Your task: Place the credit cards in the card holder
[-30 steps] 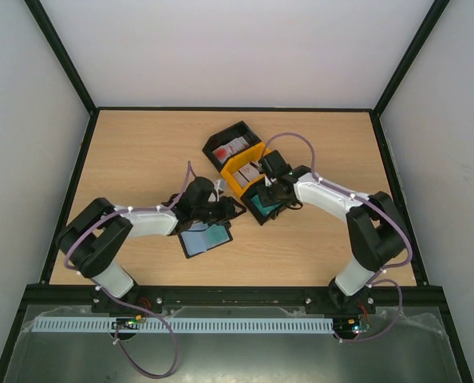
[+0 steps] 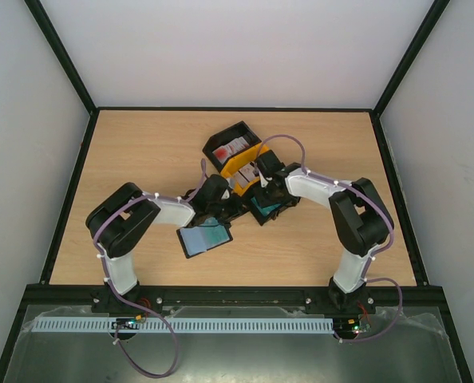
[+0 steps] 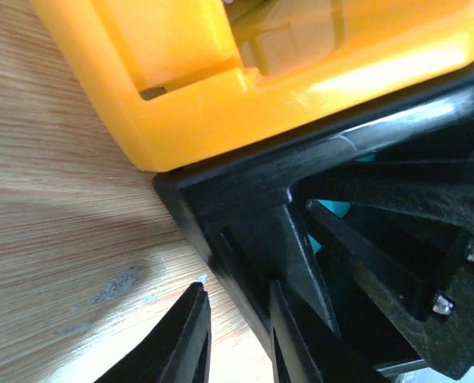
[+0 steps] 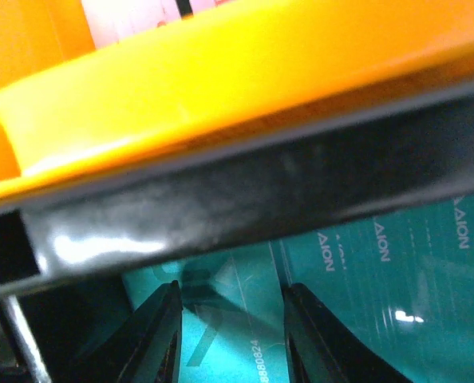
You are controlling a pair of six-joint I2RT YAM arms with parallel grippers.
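Teal cards (image 4: 365, 263) with white print lie inside a black bin (image 4: 317, 167), seen from above in the right wrist view. My right gripper is over them with its fingers apart; nothing is clearly held there. In the left wrist view, the left gripper has its fingers on either side of the bin's black side wall (image 3: 257, 247), which it appears to grip. A flat, dark-edged holder (image 2: 195, 242) with pale blue and teal faces lies below the left arm in the top view, partly covered by it.
An orange bin (image 2: 241, 169) with pale cards adjoins the black one, its wall close above both grippers. Behind it stands another black bin (image 2: 227, 144) holding red-and-white cards. Open table (image 2: 141, 144) lies left and right.
The left gripper has moved rightward to the black bin's side. My right arm has shifted slightly left over that bin.
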